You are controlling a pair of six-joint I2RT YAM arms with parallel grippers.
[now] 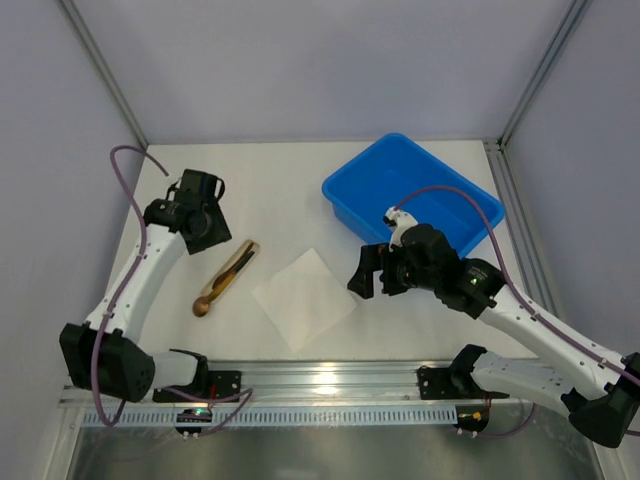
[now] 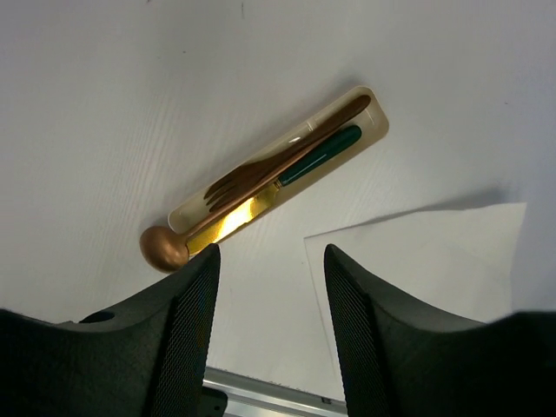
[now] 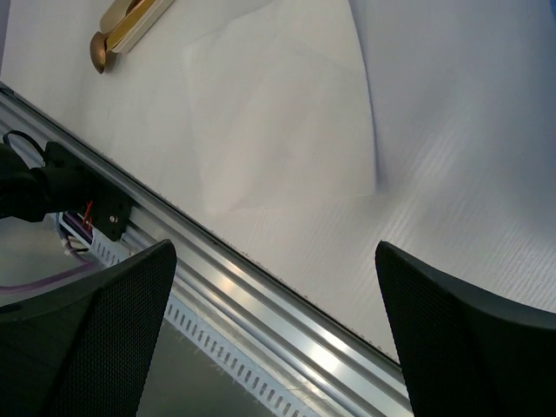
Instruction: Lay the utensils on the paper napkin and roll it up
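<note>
A white paper napkin (image 1: 305,298) lies flat on the middle front of the table. Left of it, a narrow beige case (image 2: 373,122) holds a wooden fork (image 2: 243,178), a gold knife with green handle (image 2: 317,158) and a wooden spoon (image 2: 163,248), its bowl past the case's end. My left gripper hangs over the table above the utensils, open, with nothing between its fingers. My right gripper is open and empty, over the right side of the napkin's area, near the blue bin.
A blue bin (image 1: 410,190) sits at the back right. The table's back left is clear. An aluminium rail (image 1: 325,375) runs along the front edge, with walls at the sides and back.
</note>
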